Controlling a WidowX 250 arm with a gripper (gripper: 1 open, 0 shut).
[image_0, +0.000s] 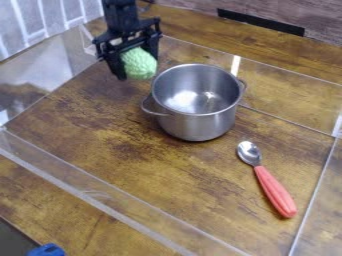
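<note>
The black gripper (127, 45) reaches in from the top, above a pale green round object (138, 63), like a cabbage, just behind and left of a steel pot (195, 100). Its fingers are around or at the green object's top; whether they hold it cannot be told. A spoon with a red handle (273, 188) lies on the wooden table at the right.
The wooden table (120, 185) is clear at the centre and lower left. Clear plastic edges run along the left and right. A blue object (46, 250) sits at the bottom left corner.
</note>
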